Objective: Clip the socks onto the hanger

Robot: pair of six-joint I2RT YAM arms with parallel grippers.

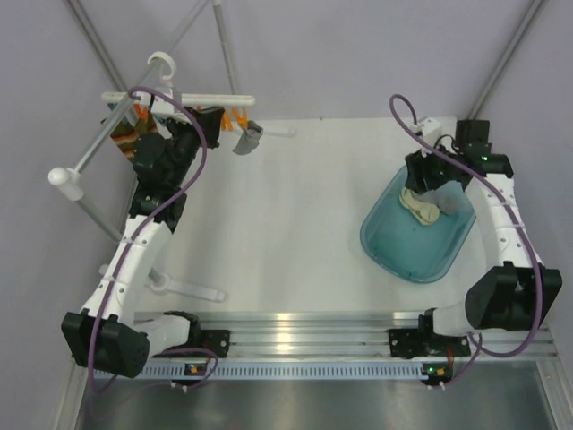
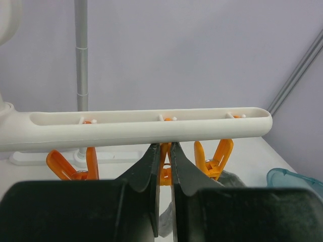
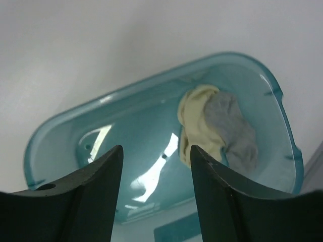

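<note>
The white hanger (image 1: 215, 100) hangs from the rail at upper left, with orange clips along it. My left gripper is shut on the middle orange clip (image 2: 165, 176) below the bar. A grey sock (image 1: 248, 139) hangs at the hanger's right end, under the right clip (image 2: 221, 154). At the left end hangs a striped sock (image 1: 124, 139), partly behind the arm. Over the teal basin my right gripper stands open, empty between its fingers. A cream sock (image 3: 197, 121) and a grey sock (image 3: 229, 126) lie together in the basin, right of the fingers' middle line.
The teal basin (image 1: 394, 264) rests on the white table at the right, close to the side wall. The table's middle (image 1: 295, 224) is clear. A white rail (image 1: 116, 121) and its stand occupy the left side.
</note>
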